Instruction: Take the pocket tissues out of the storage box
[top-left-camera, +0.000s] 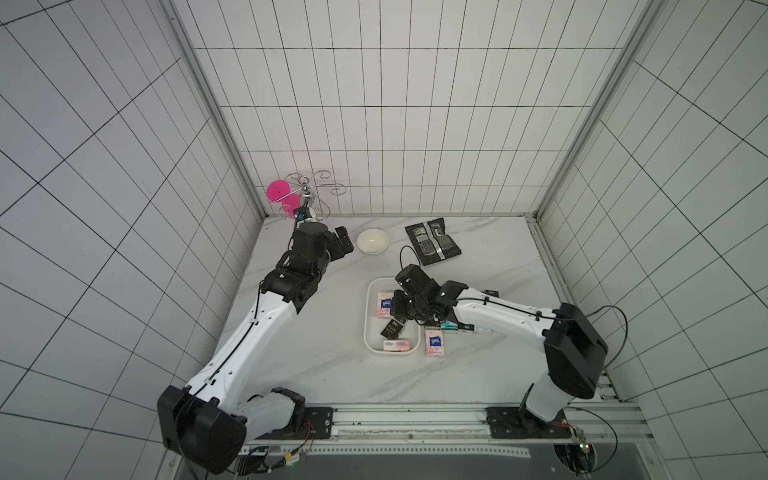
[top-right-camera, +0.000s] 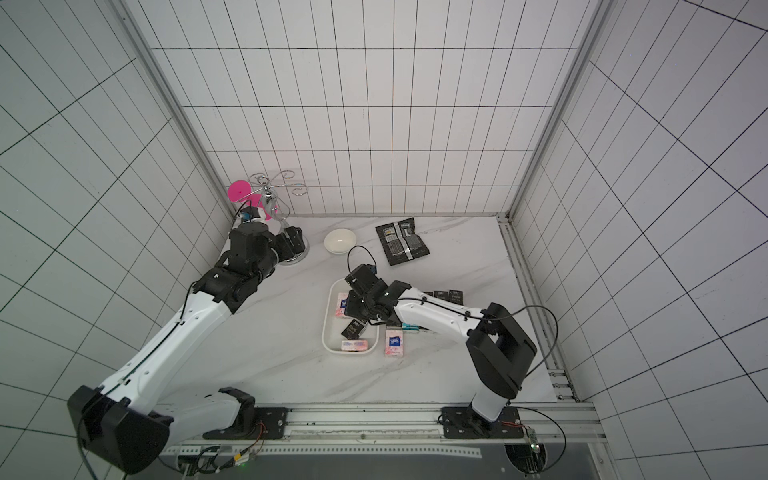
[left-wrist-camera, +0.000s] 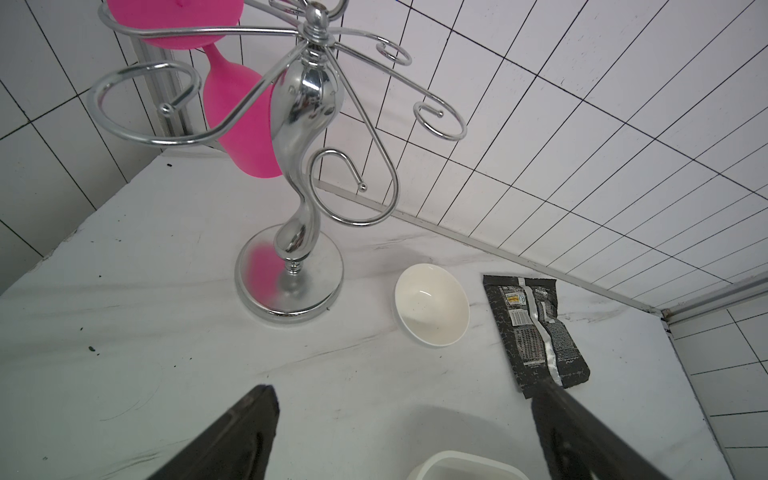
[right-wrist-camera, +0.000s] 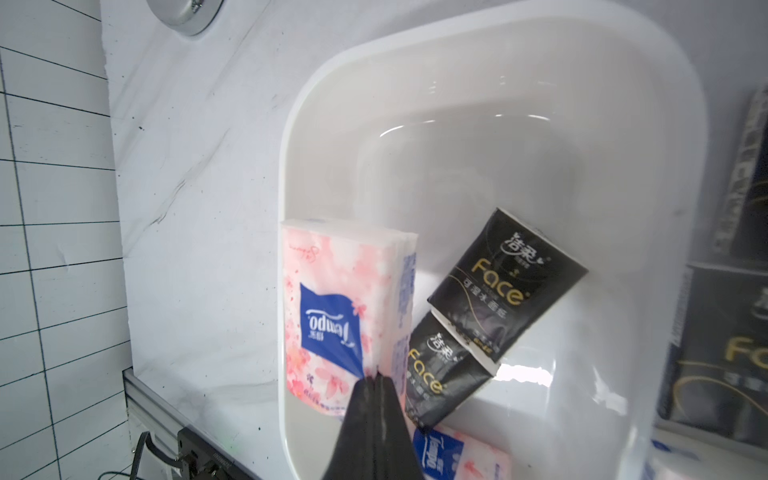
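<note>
The white storage box holds an upright-leaning pink Tempo tissue pack at one side, two black Face packs and another pink pack. My right gripper is shut, its tips at the lower edge of the upper pink pack, with nothing seen between them. My left gripper hangs high at the left of the table, nothing between its wide-spread fingers in the left wrist view.
Outside the box lie a pink pack and black packs at the right. A bowl, black pouch and metal stand are at the back. The left table is clear.
</note>
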